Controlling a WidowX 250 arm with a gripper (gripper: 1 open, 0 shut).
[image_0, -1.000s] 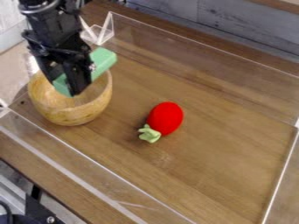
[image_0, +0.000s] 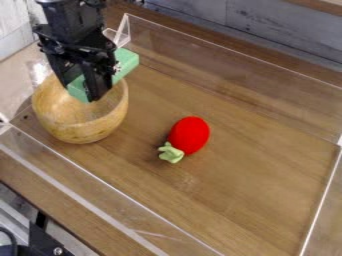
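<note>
My black gripper (image_0: 83, 68) hangs over a wooden bowl (image_0: 83, 124) at the left, shut on a mint-green block (image_0: 123, 64). The block is tilted, partly hidden behind the fingers, with its lower part over the bowl's opening. Whether it touches the bowl is unclear.
A red vegetable (image_0: 189, 134) with a pale green stem lies right of the bowl on the wooden table (image_0: 261, 180). The table's right half is clear, inside transparent edging. A grey wall runs along the back.
The gripper and green block are now slightly higher and further right than about a second ago. The bowl and red vegetable look unmoved.
</note>
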